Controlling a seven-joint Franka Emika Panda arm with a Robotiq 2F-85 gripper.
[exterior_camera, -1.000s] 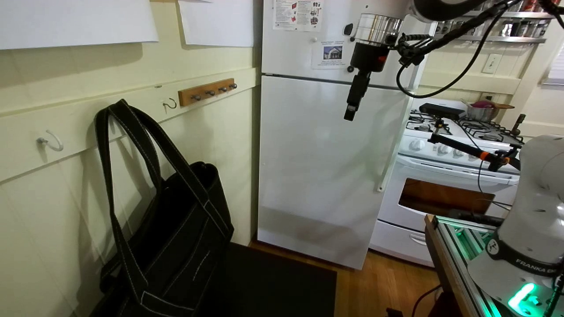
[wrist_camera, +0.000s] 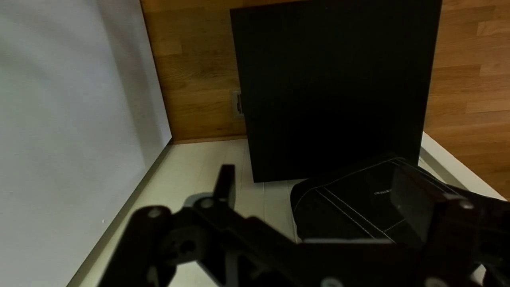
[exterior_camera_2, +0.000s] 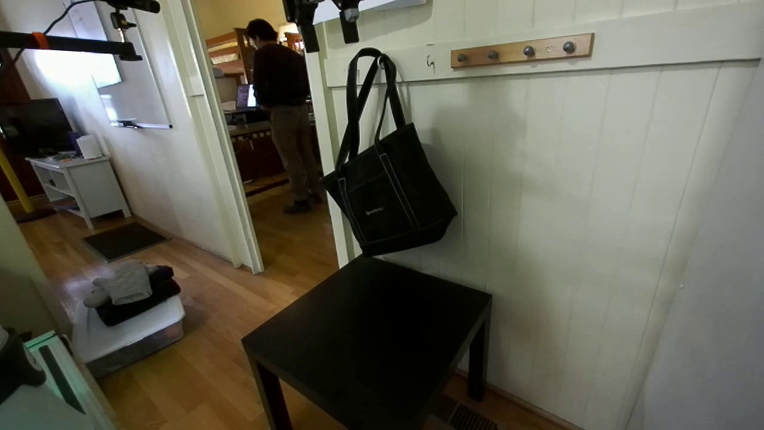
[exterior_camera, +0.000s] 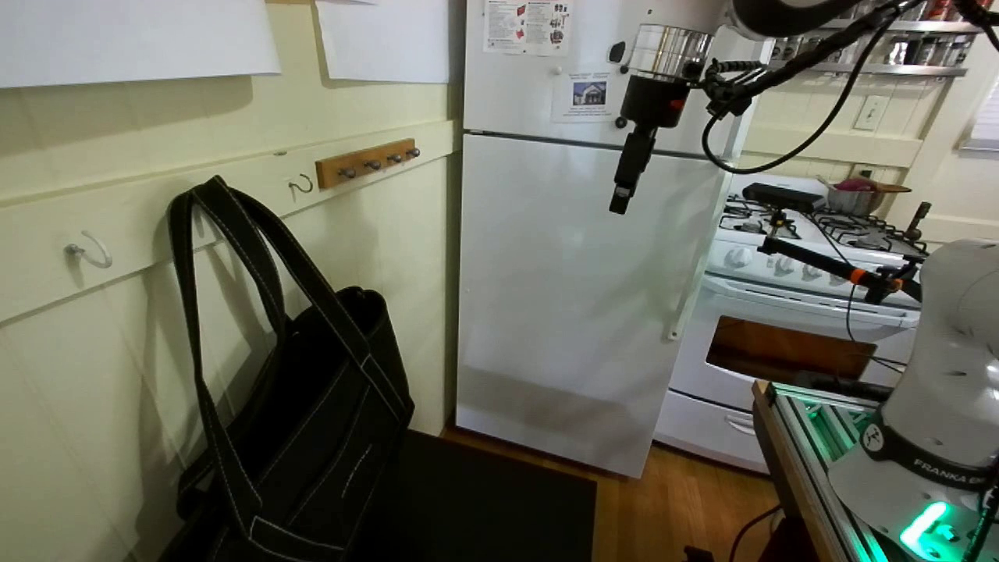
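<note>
A black tote bag with white stitching (exterior_camera: 328, 440) hangs by its handles on the wall at the left of exterior view 1. In exterior view 2 the same bag (exterior_camera_2: 397, 193) hangs tilted, above the far corner of a black table (exterior_camera_2: 372, 322). My gripper (exterior_camera_2: 330, 39) is open, its two fingers apart at the top edge of that view. Seen side-on in exterior view 1, it points downward in front of the fridge, away from the bag. Nothing sits between the fingers in the wrist view, where the bag (wrist_camera: 354, 201) shows beyond them at lower right.
A wooden peg rail (exterior_camera_2: 523, 51) and a small empty hook (exterior_camera_2: 430, 63) are on the wall beside the bag. The white fridge (exterior_camera: 552, 300) closes off one side. A person (exterior_camera_2: 281, 107) stands in the far doorway. A lidded bin (exterior_camera_2: 129, 329) with clothes is on the floor.
</note>
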